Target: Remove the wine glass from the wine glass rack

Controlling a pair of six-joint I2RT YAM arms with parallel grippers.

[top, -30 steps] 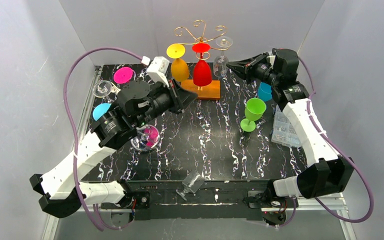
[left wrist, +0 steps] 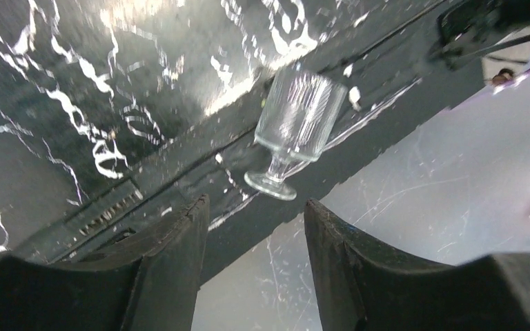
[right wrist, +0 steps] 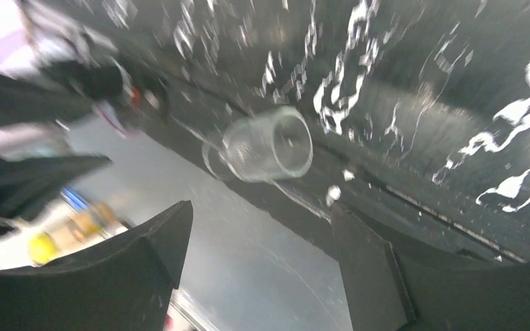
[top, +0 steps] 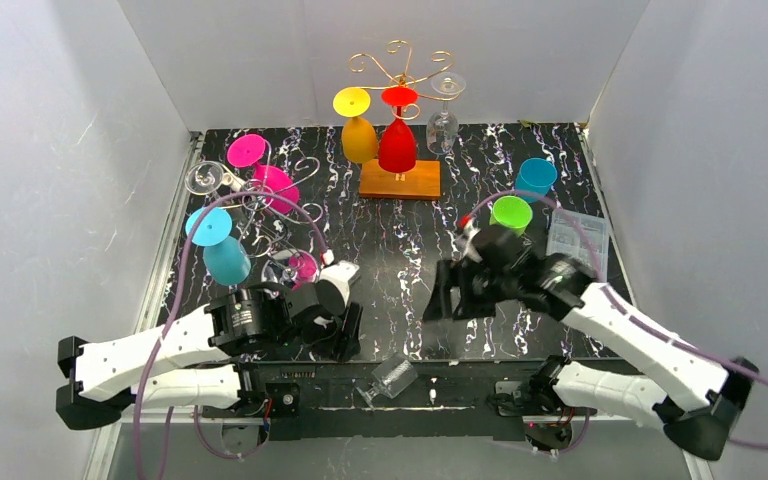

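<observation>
A gold rack [top: 400, 180] at the back holds upside-down yellow [top: 358, 138], red [top: 397, 140] and clear [top: 442, 128] glasses. A clear stemmed glass [left wrist: 300, 114] lies on its side at the counter's front edge. My left gripper hangs above and left of it, fingers apart and empty. My right gripper is open and empty, low over the counter's middle right, facing that lying glass; its view is partly blurred.
A second rack at left carries pink glasses [top: 247, 150] and a cyan one [top: 225, 260]. Green [top: 510, 212] and blue [top: 537, 177] cups and a plastic box [top: 570, 245] stand at right.
Both grippers have moved away from the gold rack toward the front edge, the left one downward in the top view, the right one down and leftward.
</observation>
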